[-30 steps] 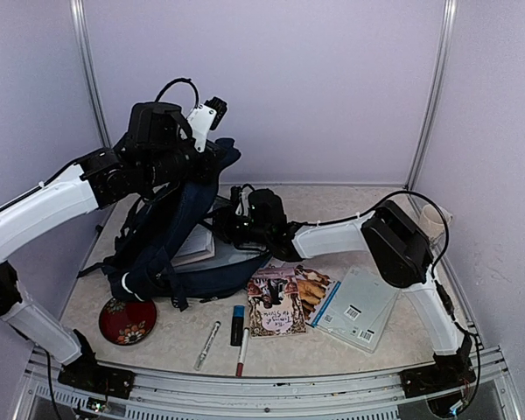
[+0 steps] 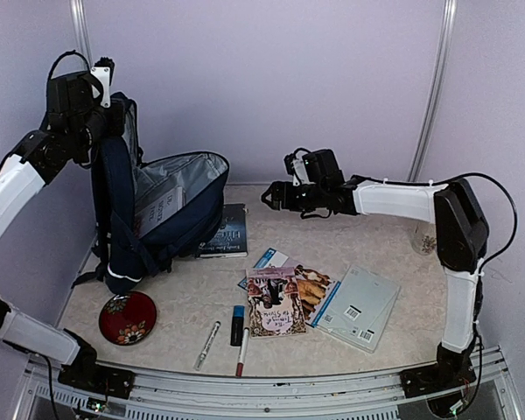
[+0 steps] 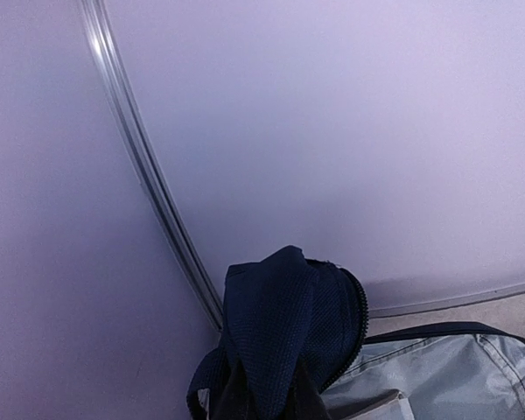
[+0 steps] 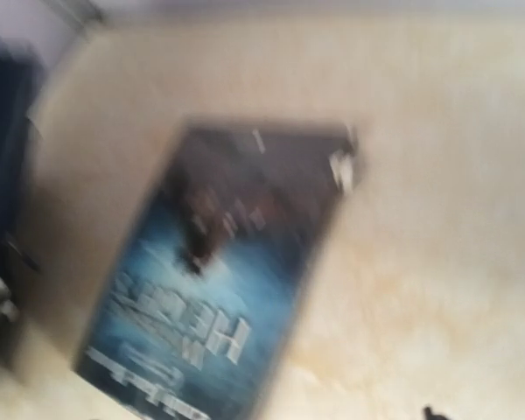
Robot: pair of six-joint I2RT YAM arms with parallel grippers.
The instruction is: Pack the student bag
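Observation:
The navy backpack (image 2: 118, 219) stands open at the left, a pale book (image 2: 162, 210) inside. My left gripper (image 2: 114, 118) is high at the back left, shut on the backpack's fabric (image 3: 271, 324). My right gripper (image 2: 271, 197) hangs right of the backpack, empty; how far it is open is unclear. Below it lies a dark blue book (image 2: 220, 232) (image 4: 210, 262), blurred in the right wrist view.
In front lie a pink book (image 2: 276, 302), a food-picture book (image 2: 311, 289), a grey notebook (image 2: 357, 311), several pens and markers (image 2: 238, 325), and a red floral dish (image 2: 128, 318). A cup (image 2: 424, 238) stands at the right.
My left gripper has moved up and left, pulling the backpack left and open and uncovering the dark book. My right gripper has withdrawn from the backpack to the right and upward.

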